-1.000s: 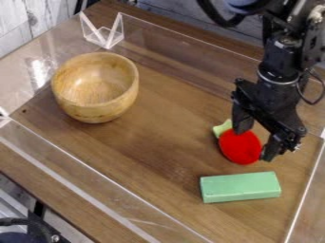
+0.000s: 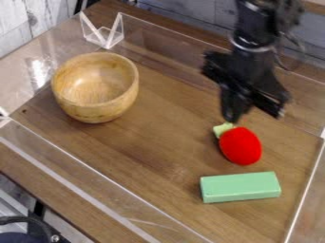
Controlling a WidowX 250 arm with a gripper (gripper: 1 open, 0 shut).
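Note:
The dark gripper (image 2: 244,97) hangs blurred above and slightly behind a red strawberry-like toy (image 2: 240,145) with a pale green top, which rests on the wooden table (image 2: 146,161). Its fingers look apart from the toy. The blur hides whether they are shut and whether anything thin is between them.
A wooden bowl (image 2: 95,86) sits at the left, with a clear plastic V-shaped object (image 2: 105,32) behind it. A mint green block (image 2: 240,187) lies in front of the red toy. The middle of the table is clear.
The gripper has lifted up and away from the red toy, which stays on the table. The bowl and green block have not moved.

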